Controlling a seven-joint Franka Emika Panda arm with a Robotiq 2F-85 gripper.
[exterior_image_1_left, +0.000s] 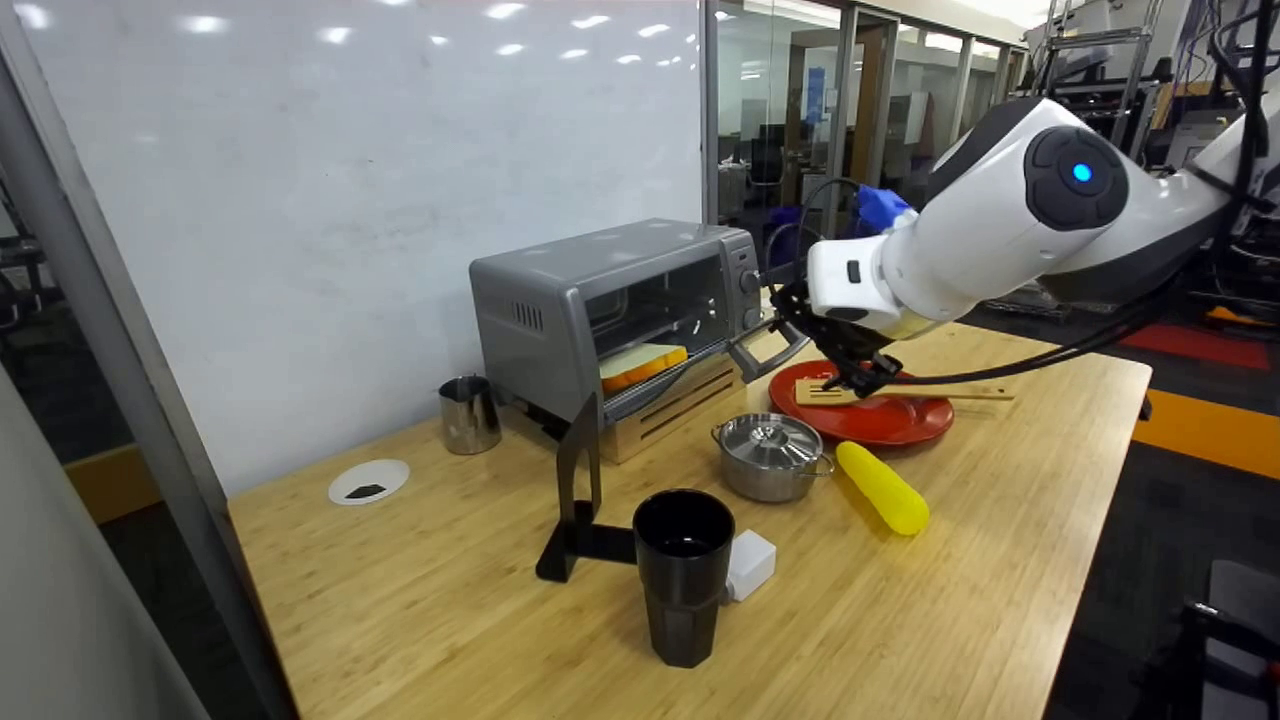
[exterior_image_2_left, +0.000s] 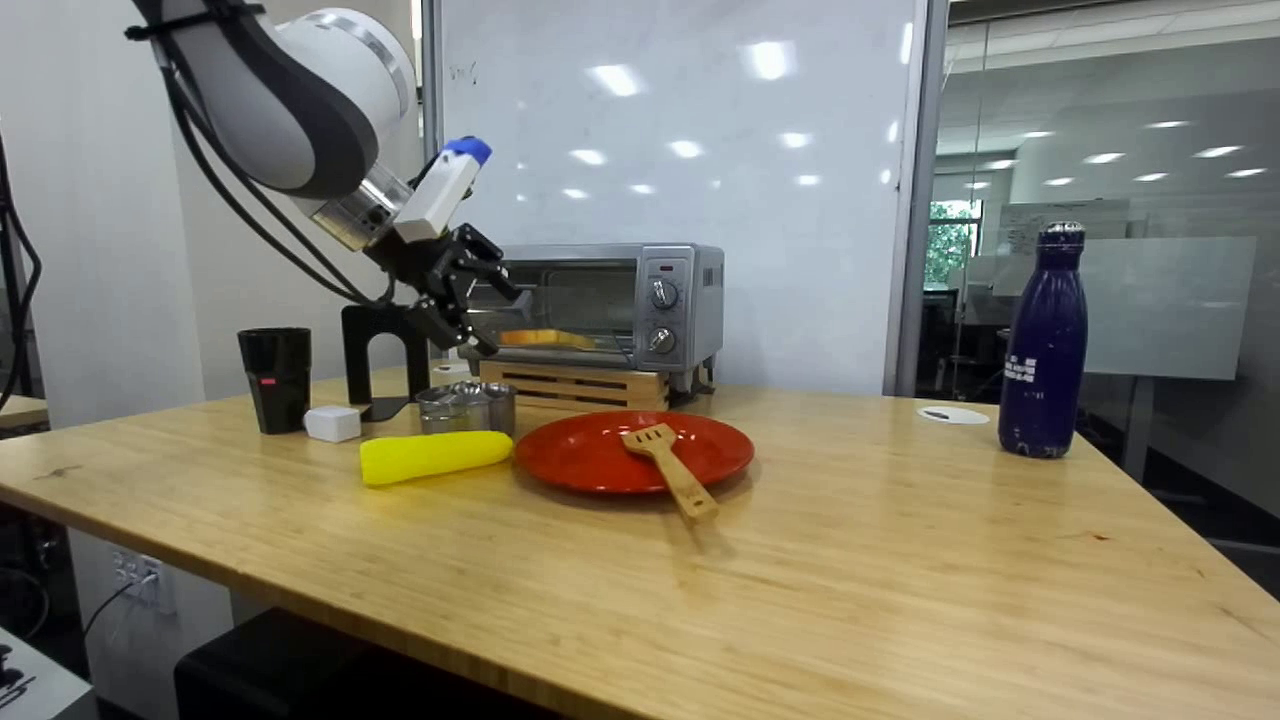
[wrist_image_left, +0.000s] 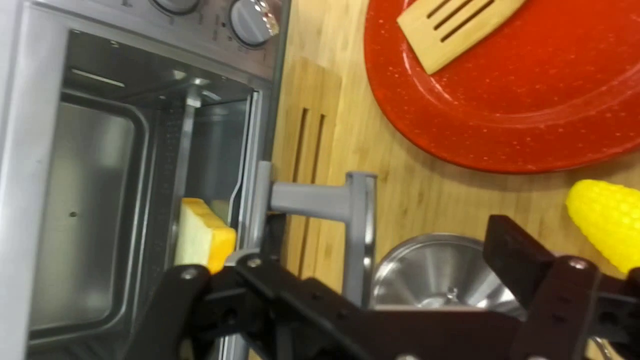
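The grey toaster oven (exterior_image_1_left: 564, 282) has its door partly open, tilted outward. Its handle (wrist_image_left: 360, 240) appears between the spread fingers of my gripper in the wrist view; contact is hard to judge. My gripper (exterior_image_1_left: 822, 348) is open, close to the door's outer side, and holds nothing. Inside the oven lies a slice of bread (wrist_image_left: 204, 234) with an orange-yellow crust, also visible from the side (exterior_image_1_left: 642, 365).
Below the gripper stands a lidded steel pot (exterior_image_1_left: 771, 456), beside a red plate (exterior_image_2_left: 576, 454) bearing a wooden spatula (exterior_image_2_left: 669, 466). Yellow corn (exterior_image_1_left: 882, 486), a black cup (exterior_image_1_left: 684, 576), a white block (exterior_image_1_left: 751, 564) and a black stand (exterior_image_1_left: 582, 480) are nearby. The front right tabletop is clear.
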